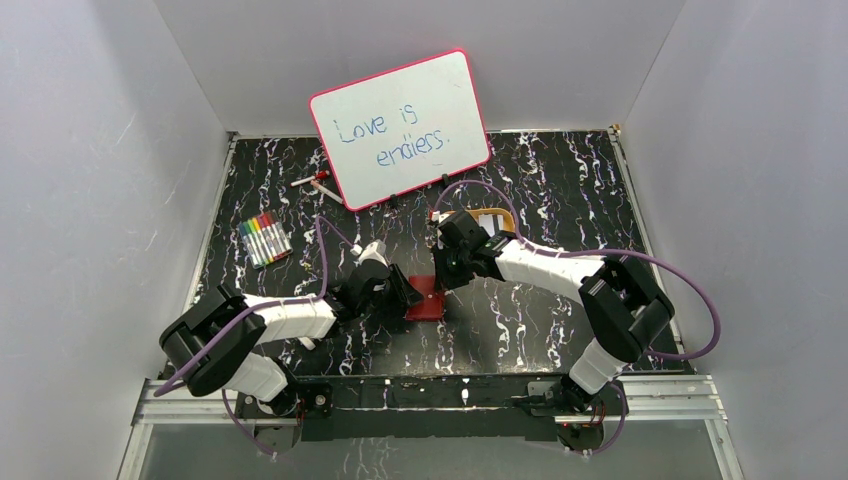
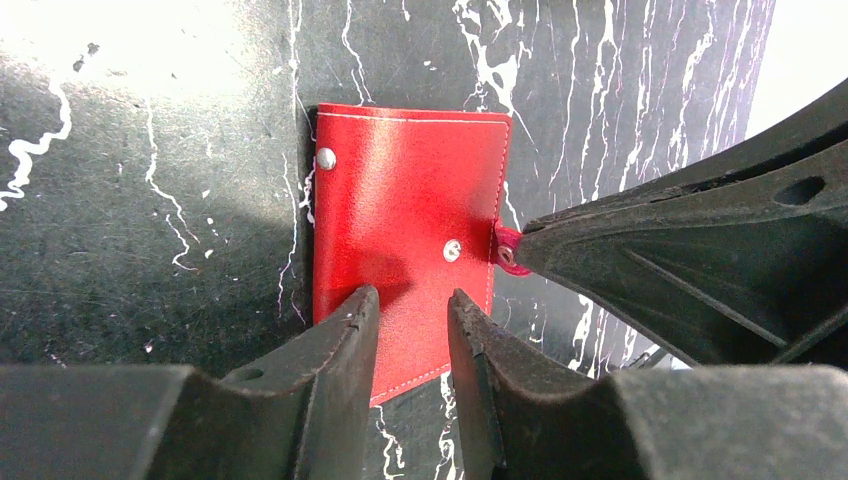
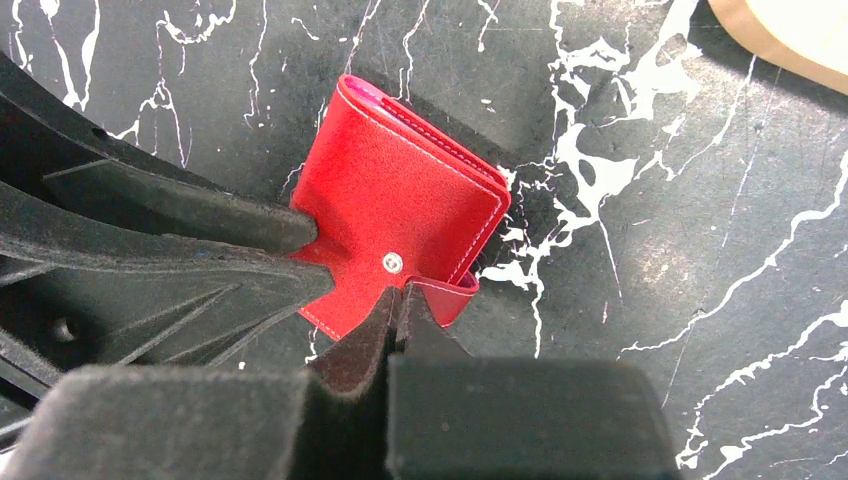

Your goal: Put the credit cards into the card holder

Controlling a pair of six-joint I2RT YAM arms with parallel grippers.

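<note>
The red card holder (image 1: 425, 307) lies on the dark marbled table between both grippers; stitching and metal snaps show in the left wrist view. My left gripper is part open over its face, nothing visible held between the fingers. From the other side, my right gripper is shut on the small red strap tab (image 2: 508, 250) at the holder's edge. In the right wrist view this strap (image 3: 445, 297) stands bent up from the leather. Flat grey-and-white pieces, probably the cards (image 1: 490, 224), are partly hidden behind the right arm.
A wooden-rimmed tray (image 1: 513, 214) surrounds those pieces, close behind the right arm. The whiteboard (image 1: 400, 130) leans at the back, loose pens near its lower left corner. Coloured markers (image 1: 265, 240) lie at left. Bare table stretches right of the holder.
</note>
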